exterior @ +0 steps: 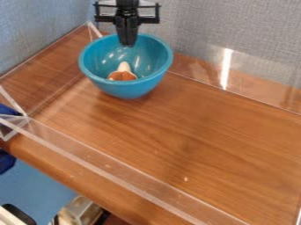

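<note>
A teal bowl (152,70) stands on the wooden table toward the back left. Inside it lies an orange and cream object (122,74), partly hidden by the bowl's near wall. My black gripper (127,42) is over the back of the bowl, above and apart from that object. It is shut, and nothing shows between its fingers.
The wooden table (200,154) is bare across the middle and right. Clear strips run along its edges, with textured walls behind and at left. Dark blue and metal items sit beyond the lower left edge.
</note>
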